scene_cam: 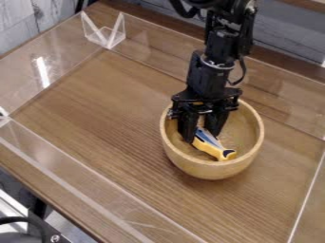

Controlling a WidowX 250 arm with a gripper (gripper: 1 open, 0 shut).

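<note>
A round tan wooden bowl (215, 166) sits on the wooden table, right of centre. Inside it lies an elongated object (212, 147) with a pale yellow end and blue and silver parts. My black gripper (203, 127) reaches down from the top of the view into the bowl, over the upper end of that object. Its fingertips are dark and crowded, so whether they are closed on the object is unclear.
A small clear plastic holder (106, 30) stands at the upper left of the table (89, 114). The left and front of the table are otherwise bare. A dark cable shows at the bottom left corner.
</note>
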